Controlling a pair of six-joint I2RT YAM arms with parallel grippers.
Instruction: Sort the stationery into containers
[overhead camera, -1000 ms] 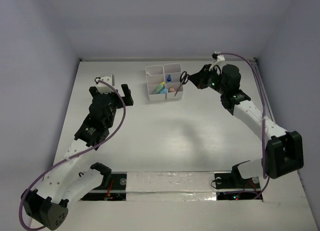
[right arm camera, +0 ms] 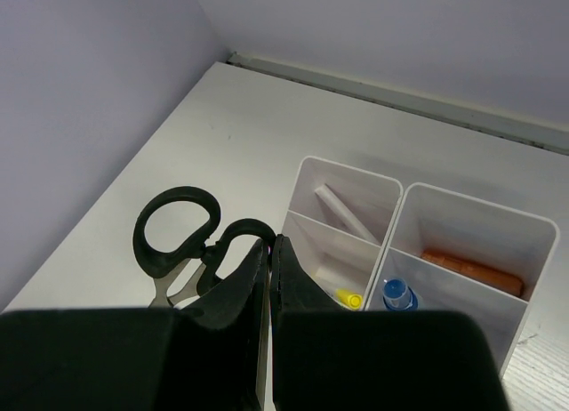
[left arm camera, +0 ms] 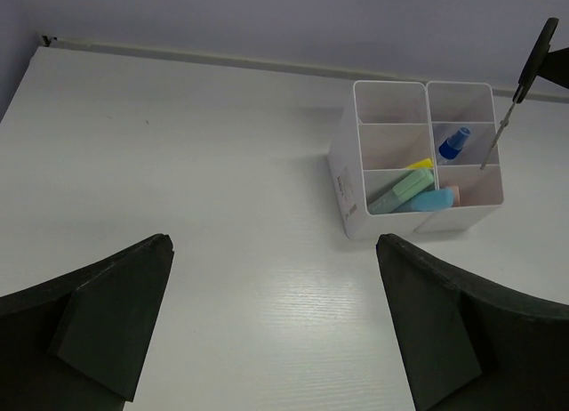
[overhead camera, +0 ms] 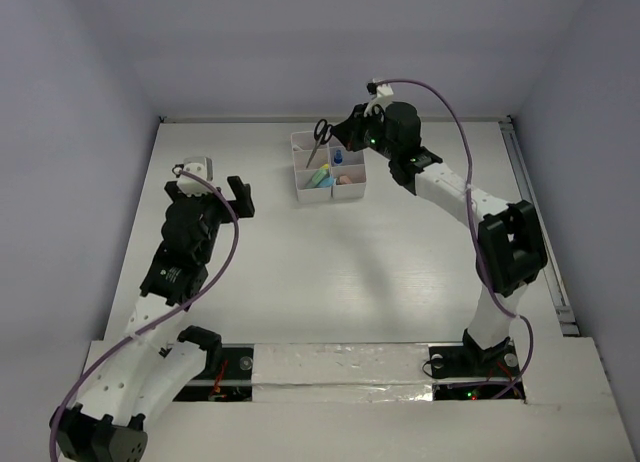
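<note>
Black-handled scissors point(overhead camera: 322, 132) hang blades-down over the white compartment organizer point(overhead camera: 301, 192), held in my shut right gripper point(overhead camera: 342, 134); the right wrist view shows the handles point(right arm camera: 176, 244) at its fingertips. The organizer holds a blue-capped item, a green item, a light-blue item and a yellow one; the right wrist view also shows a white bar point(right arm camera: 347, 211) and an orange-brown item point(right arm camera: 471, 270). My left gripper point(overhead camera: 225, 192) stands open and empty at the left, away from the organizer.
The white table point(overhead camera: 360, 272) is bare around the organizer, with wide free room in front and to the left. Grey walls point(overhead camera: 330, 62) enclose the back and sides.
My right gripper has moved left and slightly up in the top view, carrying the scissors over the organizer. The left arm has shifted left.
</note>
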